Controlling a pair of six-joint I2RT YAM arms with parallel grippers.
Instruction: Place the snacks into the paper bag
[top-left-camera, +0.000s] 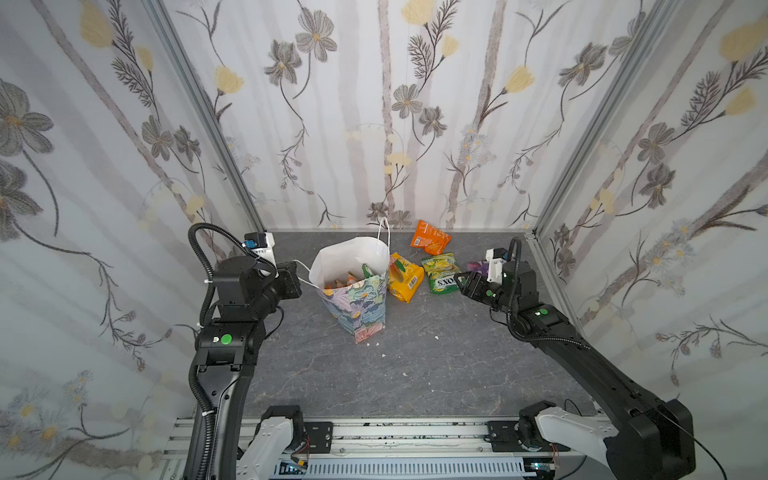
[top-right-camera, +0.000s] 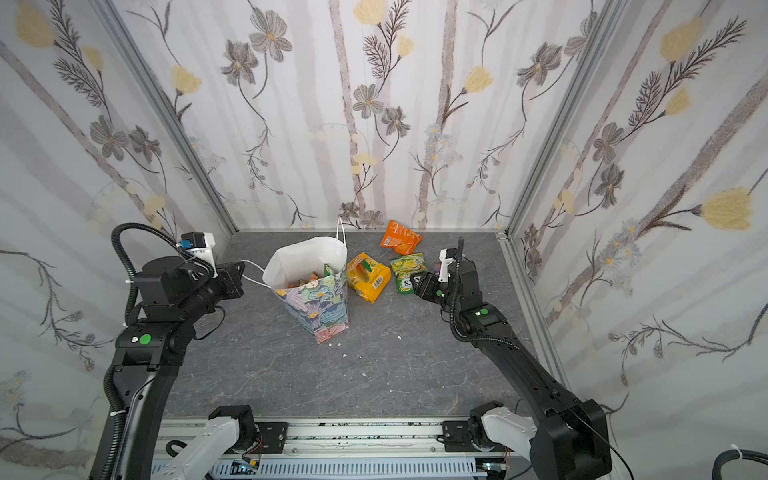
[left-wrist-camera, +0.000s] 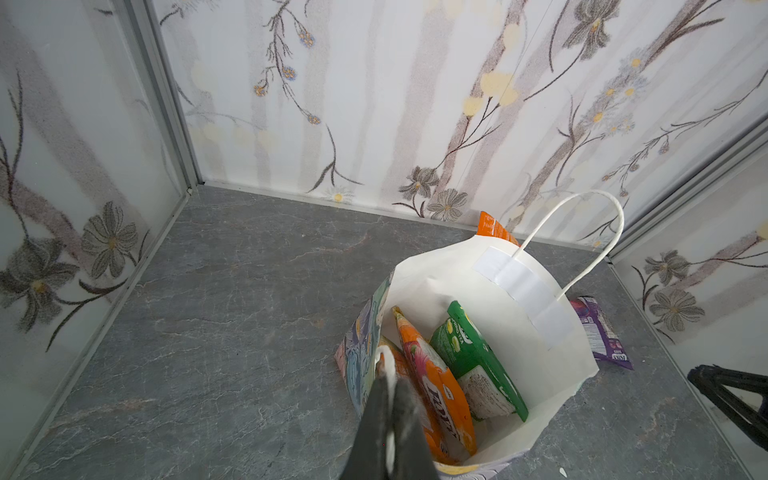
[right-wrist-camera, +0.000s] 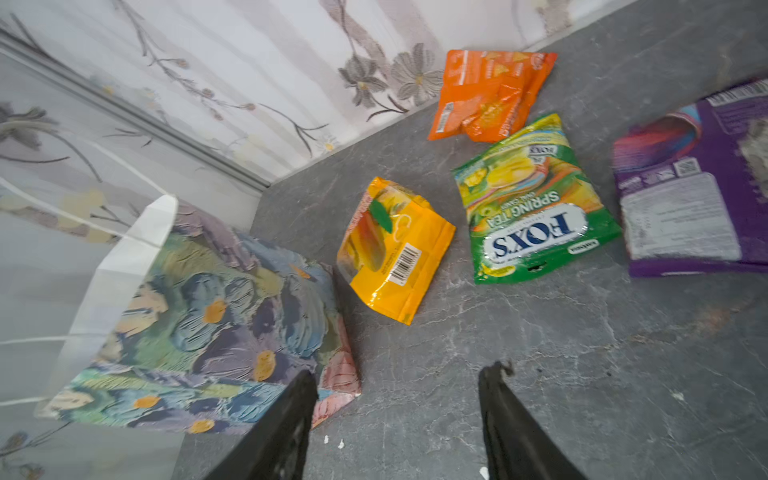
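The flowered paper bag (top-left-camera: 356, 300) stands upright on the grey table with its white mouth open. Inside lie orange packets (left-wrist-camera: 436, 380) and a green packet (left-wrist-camera: 478, 360). My left gripper is shut on the near white handle, which shows thin between its fingers. Right of the bag lie a yellow packet (right-wrist-camera: 400, 249), a green-and-yellow Fox's packet (right-wrist-camera: 537, 204), an orange packet (right-wrist-camera: 494, 94) by the back wall and a purple packet (right-wrist-camera: 696, 184). My right gripper is open and empty, above the table near the Fox's packet.
The bag's far handle (left-wrist-camera: 612, 216) stands up over the mouth. White crumbs lie on the table in front of the bag. Bare table (top-left-camera: 400, 376) stretches in front of the bag and packets. Wallpapered panels (top-right-camera: 384, 120) close off the back and sides.
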